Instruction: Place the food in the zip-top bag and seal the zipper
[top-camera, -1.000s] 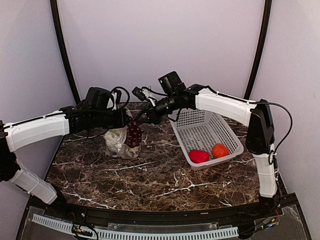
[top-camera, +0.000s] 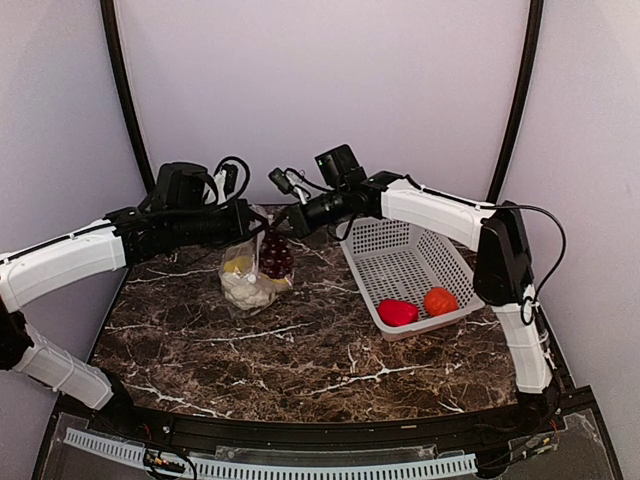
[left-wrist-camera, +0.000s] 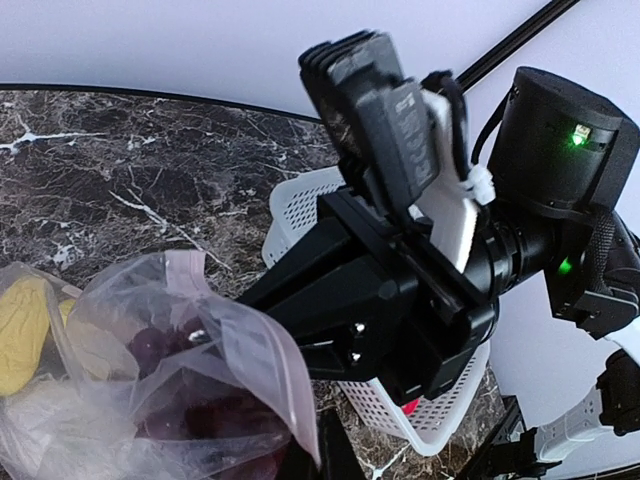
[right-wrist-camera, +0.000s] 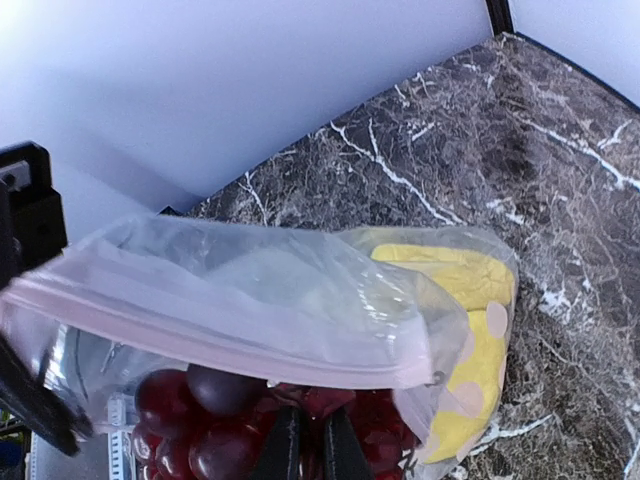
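The clear zip top bag (top-camera: 248, 290) stands at the middle left of the table, its mouth gaping upward. Pinched in my left gripper, which is shut, is the bag's rim. Dark red grapes (right-wrist-camera: 228, 445) hang outside the bag, against its right side. My right gripper is shut on the top of the bunch, close beside the left one. Through the film show a yellow item (left-wrist-camera: 22, 335) and a whitish item (left-wrist-camera: 70, 430) lower in the bag.
On the right stands a white perforated basket (top-camera: 350, 262), holding a red item (top-camera: 398, 312) and an orange-red tomato-like item (top-camera: 440, 301). The marble table front (top-camera: 300, 370) is clear. Both grippers nearly touch above the bag.
Both grippers rose somewhat with bag and grapes. The bag has shifted slightly right since about a second ago. The basket and its contents have not moved.
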